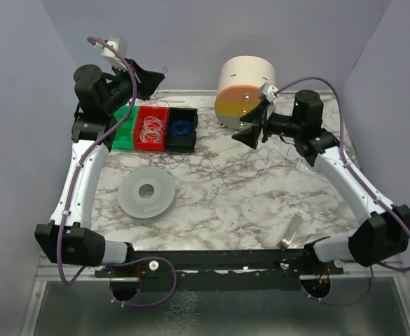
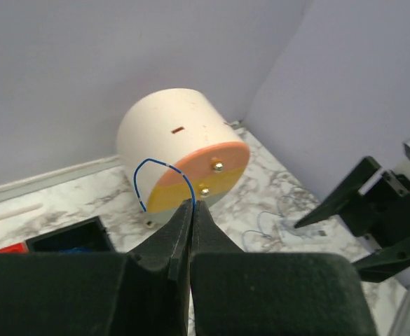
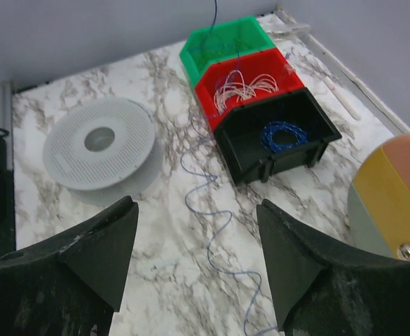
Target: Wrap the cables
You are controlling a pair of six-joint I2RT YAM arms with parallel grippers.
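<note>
My left gripper [image 1: 155, 78] is raised over the back left; in the left wrist view its fingers are shut on a thin blue cable [image 2: 167, 166] that arches above them. My right gripper stands open over the table at the right, with nothing between its fingers. A thin cable [image 3: 228, 221] snakes across the marble table. The organizer has a green compartment [image 3: 233, 38], a red one with white coiled cable [image 1: 151, 129] and a black one with a blue coil [image 1: 181, 127].
A grey round spool [image 1: 146, 205] lies front left. A white cylinder [image 1: 245, 77] stands at the back center. A plastic bag [image 1: 312, 168] lies at the right, a metal bar [image 1: 291, 229] at the front right. The front middle is clear.
</note>
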